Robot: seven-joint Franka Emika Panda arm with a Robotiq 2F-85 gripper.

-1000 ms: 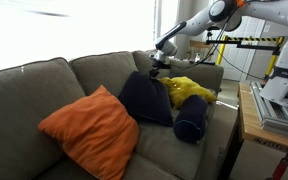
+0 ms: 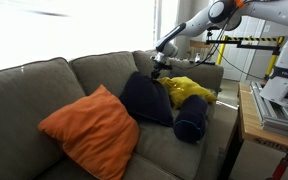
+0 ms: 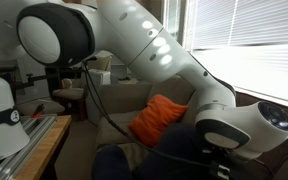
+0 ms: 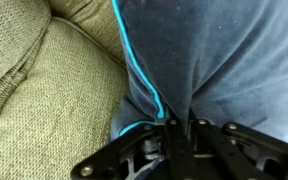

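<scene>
A dark blue cushion (image 2: pixel 147 98) leans against the sofa back in exterior view 1. My gripper (image 2: pixel 156 71) is at its upper edge, partly hidden there by distance and the arm. In the wrist view the gripper is shut on the dark cushion fabric (image 4: pixel 209 50), which bunches into folds at the fingertips. Bright blue piping runs along the cloth beside the fold. In exterior view 2 the arm covers part of the dark cushion (image 3: pixel 180 138), and the fingers are hard to make out.
An orange cushion (image 2: pixel 92 133) lies toward the near end of the sofa (image 2: pixel 24 105). A yellow cloth (image 2: pixel 188 89) and a dark blue rolled cushion (image 2: pixel 191 118) rest right of the held cushion. The wooden table (image 2: pixel 252 122) stands in front.
The arm near the gripper has shifted very slightly; the cushions look to be in the same places.
</scene>
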